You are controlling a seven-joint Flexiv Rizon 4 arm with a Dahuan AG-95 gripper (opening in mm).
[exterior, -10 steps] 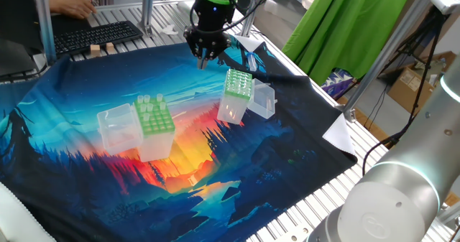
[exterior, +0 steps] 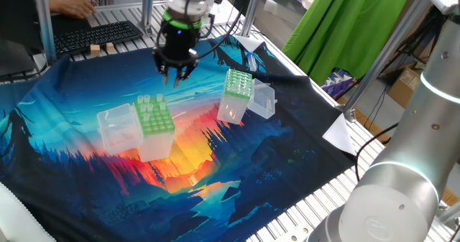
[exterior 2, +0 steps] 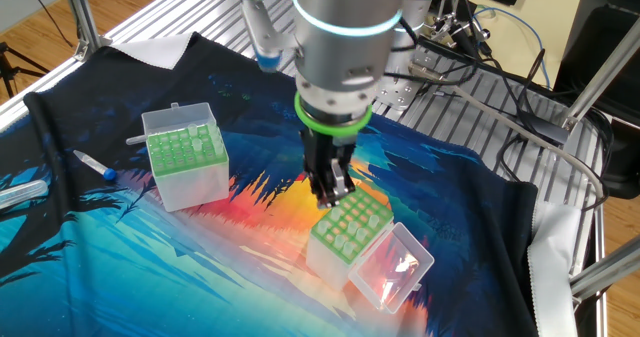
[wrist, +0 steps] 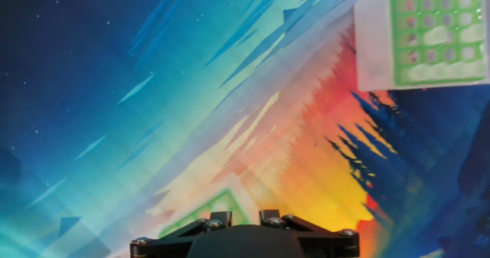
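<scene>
My gripper point(exterior: 172, 82) hangs above the cloth, higher than two tip boxes. In the wrist view its two fingertips point(wrist: 220, 218) stand apart with nothing visible between them. One frosted box with a green rack point(exterior: 155, 118) has several clear tips standing in it, mostly towards one end. The other box with a green rack point(exterior: 238, 85) holds many tips and sits at the upper right of the wrist view. Below the gripper, the first box's rack point(wrist: 200, 210) shows only partly, its rest hidden behind the gripper body.
Clear open lids point(exterior: 121, 127) lean out beside both boxes. A blue-capped pen point(exterior 2: 95, 165) lies on the patterned cloth point(exterior: 237, 177). Behind are a keyboard point(exterior: 97, 36), small wooden blocks point(exterior: 95, 50) and a hand point(exterior: 72, 7). Much of the cloth's front is clear.
Since about a second ago, my gripper has moved left and somewhat nearer in exterior view 1. Its fingertips look farther apart than one second ago. Both boxes stay in place.
</scene>
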